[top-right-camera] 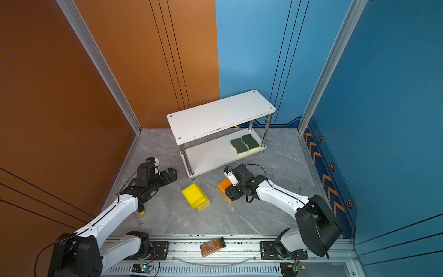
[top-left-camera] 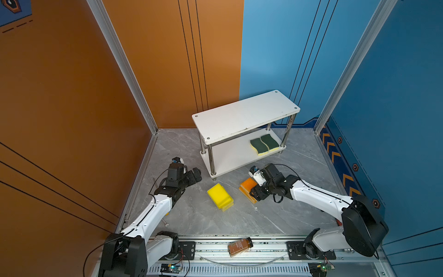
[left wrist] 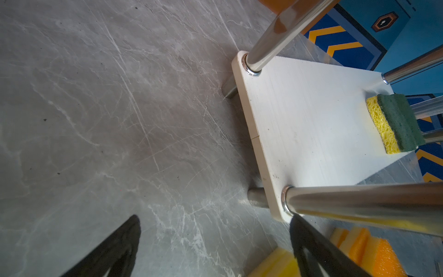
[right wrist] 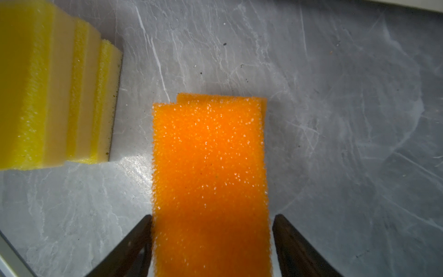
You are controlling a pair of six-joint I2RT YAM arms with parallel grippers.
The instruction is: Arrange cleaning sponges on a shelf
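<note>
Around the orange sponge stack [right wrist: 212, 175] stands my right gripper, its fingers spread to about the stack's width. The left finger [right wrist: 140, 244] lies close against the orange side; a thin gap shows at the right one. In the top left view that gripper partly covers the orange sponges [top-left-camera: 247, 185]. To their left is a stack of yellow sponges [top-left-camera: 220, 196] on the floor. Two green-topped sponges [top-left-camera: 264, 144] lie side by side at the right of the white shelf's lower board [top-left-camera: 228, 156]. My left gripper is open and empty, left of the shelf.
The shelf's top board [top-left-camera: 246, 115] is bare and overhangs the lower one, with metal posts [top-left-camera: 211, 159] at the corners. The left and middle of the lower board are clear. A brown jar [top-left-camera: 240, 247] lies on the front rail.
</note>
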